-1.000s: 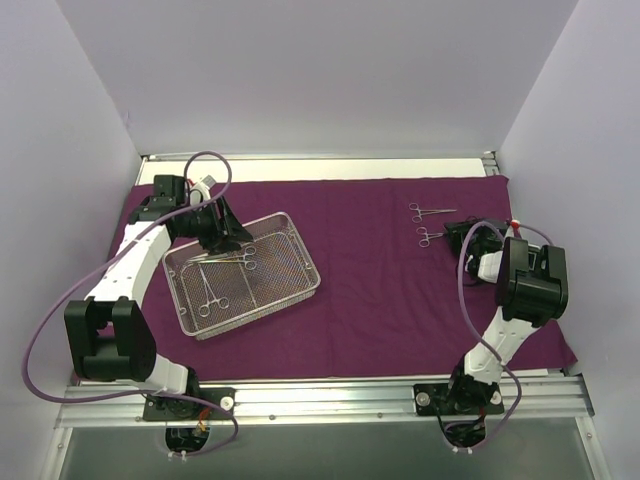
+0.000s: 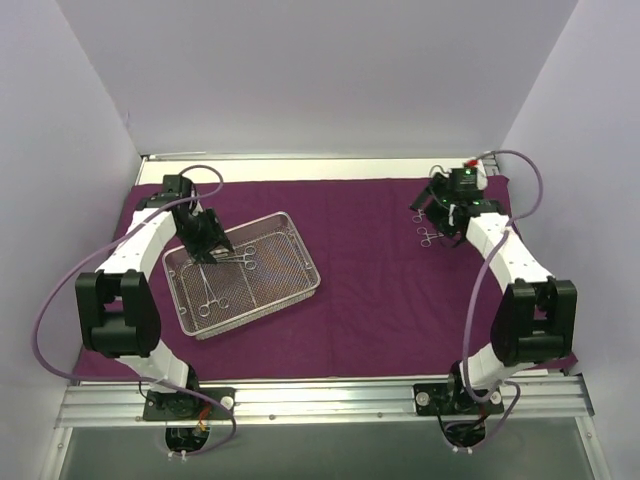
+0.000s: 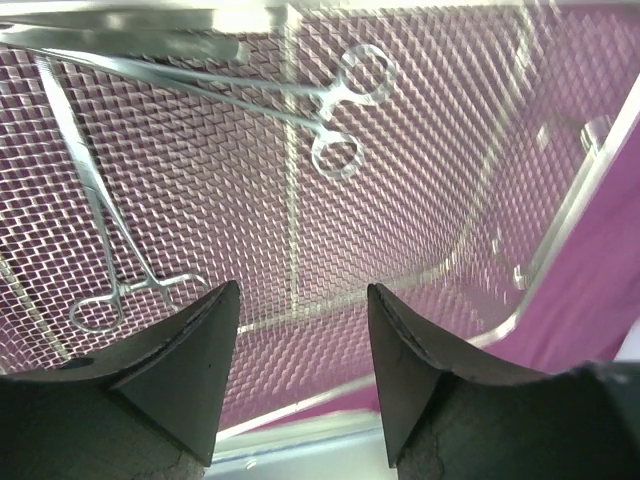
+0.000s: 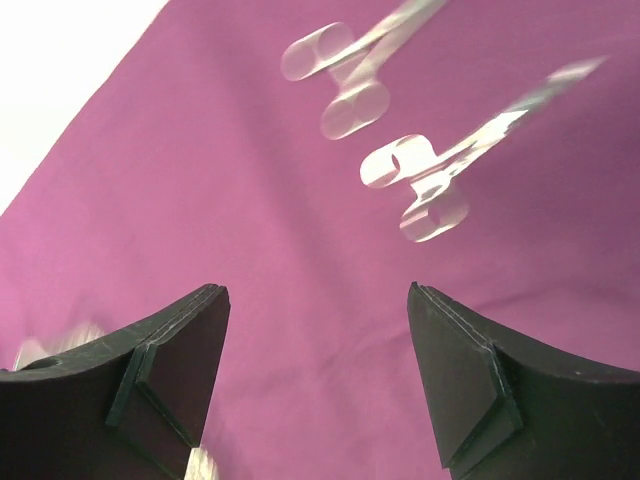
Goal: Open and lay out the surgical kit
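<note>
The wire-mesh tray (image 2: 303, 292) lies on the purple drape, over its left part. Inside it, one ring-handled clamp (image 3: 322, 112) lies crosswise and another (image 3: 107, 215) lengthwise; part of a flat metal tool (image 3: 150, 45) shows beside them. Above the tray hangs my left gripper, open and empty, its fingers (image 3: 205, 350) over the mesh. Two ring-handled instruments (image 4: 432, 185) (image 4: 350, 75) rest side by side on the drape at the right. My right gripper is open above the drape, clear of both, with bare cloth between its fingers.
The purple drape (image 2: 375, 310) is bare across the middle and front right. A white strip (image 2: 320, 170) runs along its back edge, with grey walls at the sides and back. Tray walls rise around the instruments.
My right arm has swung left and back from the right edge, now partly covering the two instruments. The left gripper has drawn slightly left over the tray; the instruments look unmoved.
</note>
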